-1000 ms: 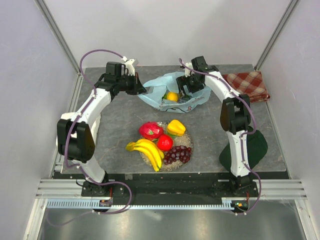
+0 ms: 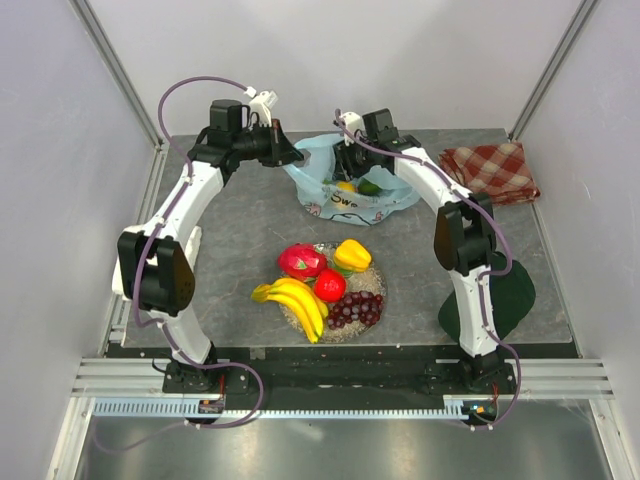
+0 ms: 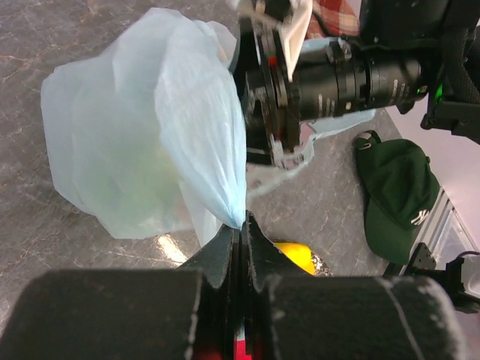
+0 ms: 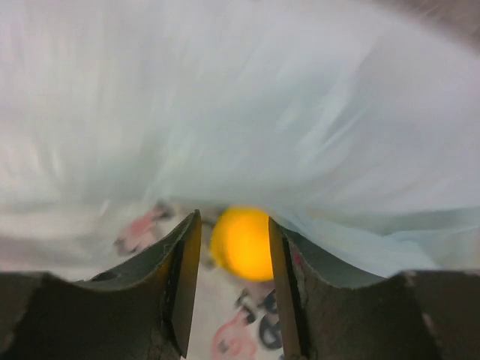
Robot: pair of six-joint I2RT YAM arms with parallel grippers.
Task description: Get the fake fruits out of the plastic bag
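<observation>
The pale-blue plastic bag [image 2: 325, 205] lies open at the back middle. My left gripper [image 2: 300, 160] is shut on its gathered rim, seen between the fingers in the left wrist view as a pinched fold of bag [image 3: 225, 165]. My right gripper [image 2: 343, 165] reaches inside the bag. Its fingers [image 4: 180, 262] stand partway apart, and a yellow-orange fruit [image 4: 247, 247] shows in the gap; whether they grip it cannot be told. In the top view the yellow-orange fruit [image 2: 346, 187] lies just below that gripper, beside a green fruit [image 2: 369, 187]. The bag's wall fills much of the right wrist view.
On a round mat [image 2: 365, 340] in front lie bananas [image 2: 295, 300], dragon fruit [image 2: 302, 261], a yellow pepper [image 2: 352, 255], a red fruit [image 2: 330, 286] and grapes [image 2: 355, 309]. A green cap [image 2: 510, 300] and checked cloth [image 2: 490, 173] are at the right.
My right gripper has moved left over the yellow-orange fruit, and its fingers look closer together. The left gripper has shifted slightly right and away from the front with the rim, opening the bag's left side.
</observation>
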